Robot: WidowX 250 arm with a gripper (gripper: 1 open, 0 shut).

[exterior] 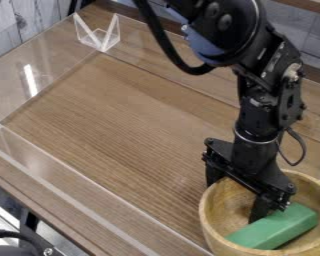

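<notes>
A wooden bowl (219, 228) sits at the lower right corner of the table, holding a green block (278, 228) on its right side. My black gripper (239, 182) reaches down into the left and back part of the bowl, beside the block. Its fingers are dark and set apart over the bowl's rim, one inside the bowl and one outside.
The wooden table (109, 130) is clear to the left and middle. A clear V-shaped stand sits at the back left. A raised edge runs along the back right.
</notes>
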